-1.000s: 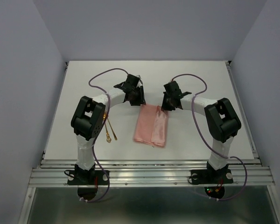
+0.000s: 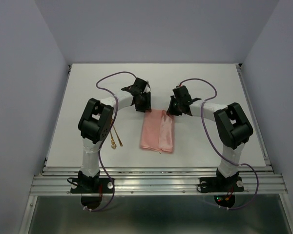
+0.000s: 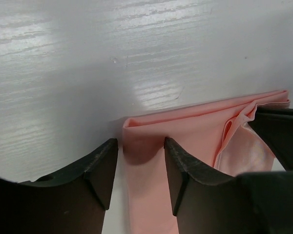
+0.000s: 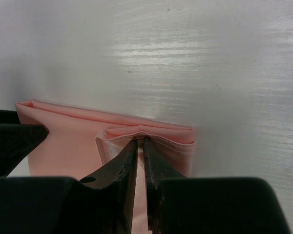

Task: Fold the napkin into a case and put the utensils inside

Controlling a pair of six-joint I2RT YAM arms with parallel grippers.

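Note:
The folded pink napkin [image 2: 151,129] lies lengthwise at the table's centre, with a second layer [image 2: 166,134] folded over its right part. At its far left corner, my left gripper stands partly open, fingers apart over the cloth. My right gripper is at the far right edge, where the fold's hem bunches up; only a narrow gap shows between its fingers, and whether cloth is pinched there is unclear. Gold utensils [image 2: 113,142] lie left of the napkin, their far ends partly hidden by my left arm.
Bare white table [image 2: 205,146] surrounds the napkin to the right and in front. The far strip of table is clear too. Both grippers stand close together over the napkin's far edge.
My left gripper has shifted slightly left and toward the front. The napkin's far end has swung a little left, so it lies straighter. The right gripper shifted slightly left; the utensils stay put.

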